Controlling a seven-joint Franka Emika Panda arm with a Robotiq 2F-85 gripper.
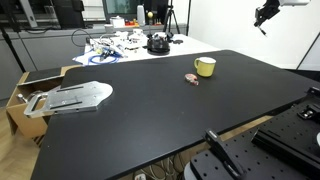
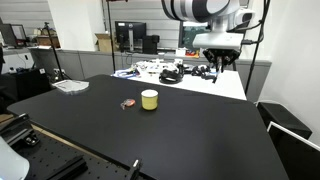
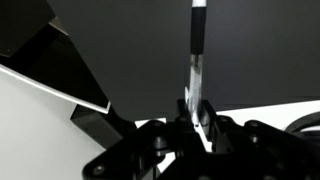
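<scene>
My gripper is shut on a slim marker, which has a dark section and a pale end. Held high above the table, the marker points down at the upper right of exterior view 1. In exterior view 2 the gripper hangs over the far right part of the table, with the marker's lower part beneath it. A yellow mug stands upright on the dark table, well apart from the gripper; its inside cannot be made out.
Beside the mug lies a small reddish object. A pale flat tray rests at the table's other end. The dark tabletop has broad clear space. Cables and equipment clutter the background.
</scene>
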